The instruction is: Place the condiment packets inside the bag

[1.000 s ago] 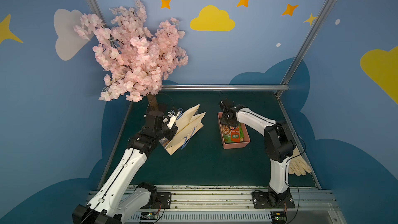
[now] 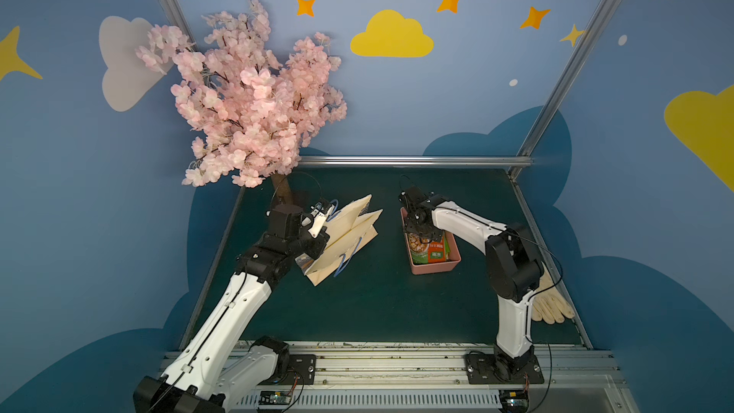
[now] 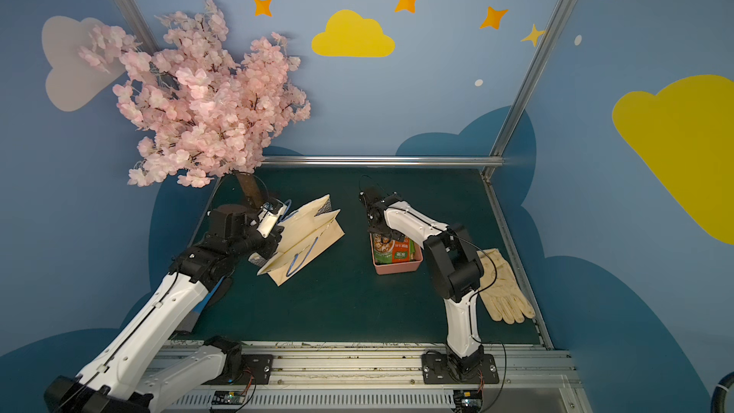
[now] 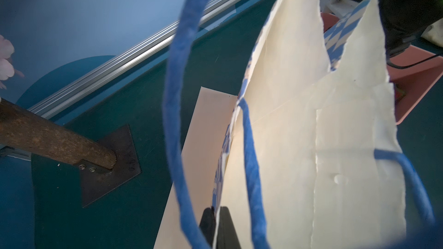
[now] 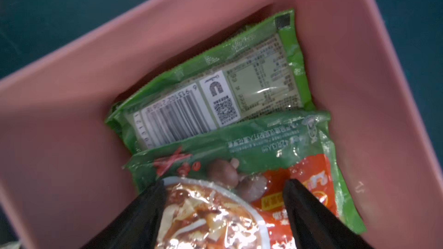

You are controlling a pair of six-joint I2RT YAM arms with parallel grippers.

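Note:
The paper bag (image 2: pixel 348 237) lies tilted left of centre, its pale inside showing between blue cord handles (image 4: pixel 251 170). My left gripper is shut on the bag's edge, which runs between its fingertips. A pink bin (image 2: pixel 434 267) holds the condiment packets. In the right wrist view, a green packet with a barcode (image 5: pixel 221 96) lies along one wall, partly under a green and red packet with a food picture (image 5: pixel 212 212). Above these, my right gripper stands open; one finger is on either side of the pictured packet, and nothing is visibly gripped.
An artificial blossom tree (image 2: pixel 260 99) stands behind the left arm, its base plate (image 4: pixel 115 166) on the table. Gloves (image 3: pixel 504 290) lie at the right edge. Between bag and bin, the green tabletop (image 2: pixel 382 298) is clear.
My right arm is now further left over the bin. The bag's upper edge has shifted slightly right. My left arm looks unmoved.

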